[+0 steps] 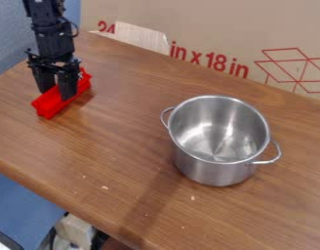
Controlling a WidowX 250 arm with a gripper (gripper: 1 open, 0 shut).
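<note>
My black gripper (59, 80) is low at the left of the table, shut on a red block (48, 105) that lies at a slant on or just at the wooden surface; whether it touches the wood is hard to tell. A large steel pot (218, 146) with two side handles stands upright on the right half of the table, well apart from the gripper, and looks empty.
The wooden table (137, 195) is clear between the block and the pot and along the front. A cardboard backdrop (267, 39) with printed lettering runs along the back. The table's edge drops away at the lower left.
</note>
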